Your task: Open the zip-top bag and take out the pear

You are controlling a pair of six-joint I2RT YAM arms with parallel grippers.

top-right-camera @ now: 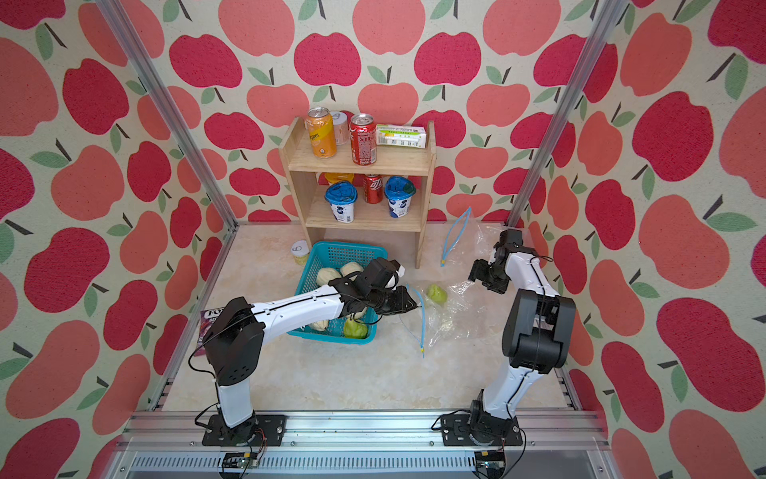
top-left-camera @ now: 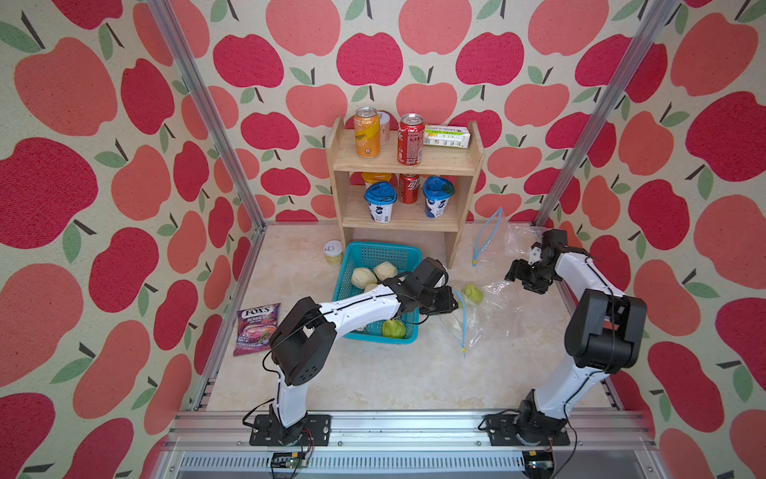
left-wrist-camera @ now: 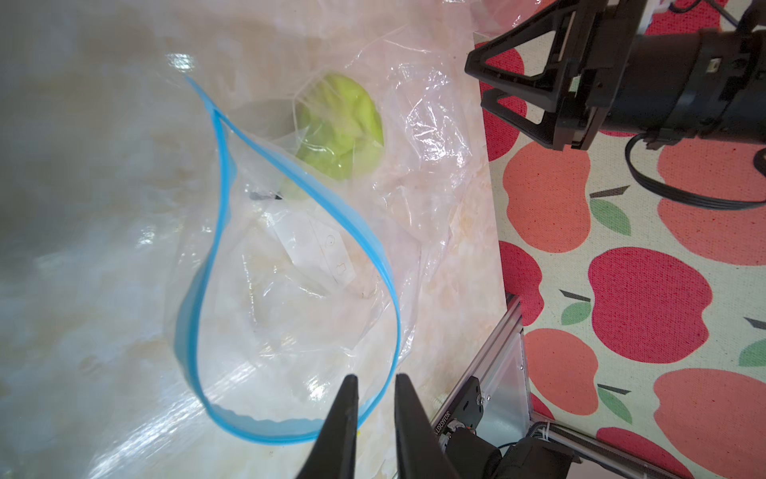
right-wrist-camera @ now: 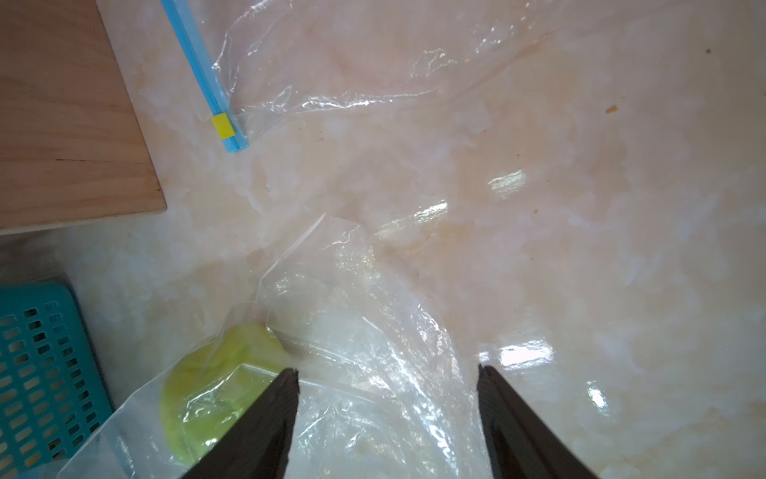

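Observation:
A clear zip top bag [top-left-camera: 494,319] with a blue-edged mouth [left-wrist-camera: 375,247] lies on the table, the mouth forming an open loop. Inside, the green pear [left-wrist-camera: 339,119] shows through the plastic. My left gripper hangs over the mouth, its narrow fingertips close together; whether plastic is between them is unclear. My right gripper stands part open above the bag's far end, to the right of the pear.
A teal basket [top-right-camera: 303,283] of produce is left of the bag. A wooden shelf [top-left-camera: 407,219] with cans and cups stands behind. Another bag [right-wrist-camera: 383,72] lies at back right. A snack bag [top-left-camera: 257,327] lies far left.

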